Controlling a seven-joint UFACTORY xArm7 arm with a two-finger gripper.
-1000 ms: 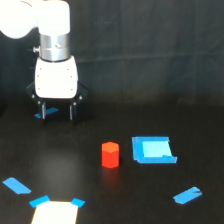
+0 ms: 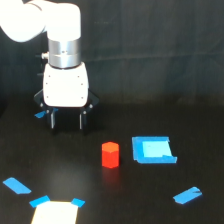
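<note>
A small red block (image 2: 110,155) sits on the dark table near the middle of the camera view. Up and to its left hangs my gripper (image 2: 67,121), below the white arm (image 2: 65,60). Its two dark fingers point down and stand apart, so it looks open. I see nothing between them, though they are hard to make out against the black background. The gripper is apart from the block.
Blue tape frames a pale square (image 2: 156,149) right of the block. A white patch with blue tape at its corners (image 2: 55,212) lies at the bottom edge. Tape strips (image 2: 187,195) lie flat at lower right and lower left. The table around the block looks clear.
My arm and gripper have moved a little right and slightly down. The red block and the taped squares have stayed where they were.
</note>
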